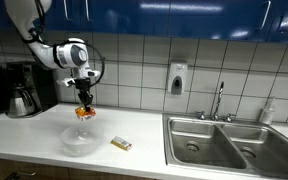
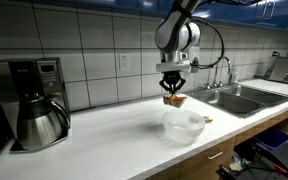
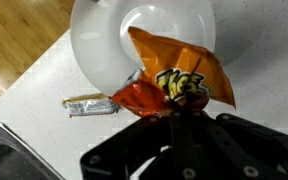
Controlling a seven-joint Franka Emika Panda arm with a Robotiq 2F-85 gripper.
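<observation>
An orange snack packet (image 3: pixel 179 72) with dark print hangs from my gripper, whose fingers are shut on its crumpled edge. Below it in the wrist view, the white round bowl (image 3: pixel 102 40) is partly covered by the packet. In the first exterior view the packet (image 1: pixel 85 112) is above the back of the translucent bowl (image 1: pixel 82 146). The second exterior view has the packet (image 2: pixel 174 100) just over and behind the bowl's far rim (image 2: pixel 182 124). A small wrapped bar (image 3: pixel 91 105) lies on the counter beside the bowl.
A coffee maker with a steel carafe (image 1: pixel 23 101) stands at the counter's left end. To the right is a double sink (image 1: pixel 219 148) with a faucet (image 1: pixel 219 101). Bare white counter (image 1: pixel 34 138) surrounds the bowl.
</observation>
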